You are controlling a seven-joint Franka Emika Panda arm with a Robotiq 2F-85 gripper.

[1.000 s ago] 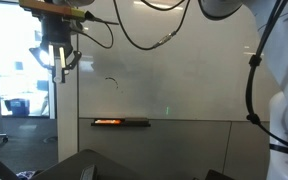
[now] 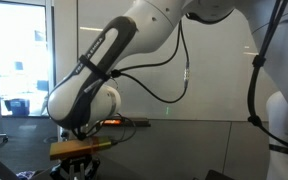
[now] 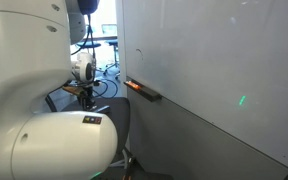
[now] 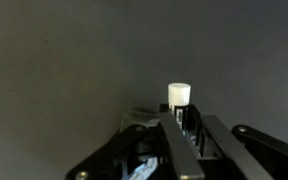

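A short white cylindrical piece, perhaps a marker (image 4: 179, 93), sticks out beyond the fingertips of my gripper, which is shut on it. Its lower part is hidden between the fingers. Behind it in the wrist view is a plain dark surface (image 4: 74, 60). In exterior view 1 the gripper (image 2: 74, 166) is low at the left, pointing down, and its tips are hard to make out. Exterior view 2 shows the gripper (image 3: 86, 98) small, over the dark table area behind the arm.
A large whiteboard (image 2: 209, 75) spans the back, bearing a small green spot (image 3: 242, 100). Along its lower edge sits a ledge with an orange-red item (image 3: 139, 88). Grey panel (image 2: 199, 140) lies beneath. Cables hang from the arm.
From high at the left, the gripper has come down steadily to near the dark table. The arm now covers the part of the whiteboard where a short dark curved mark showed earlier.
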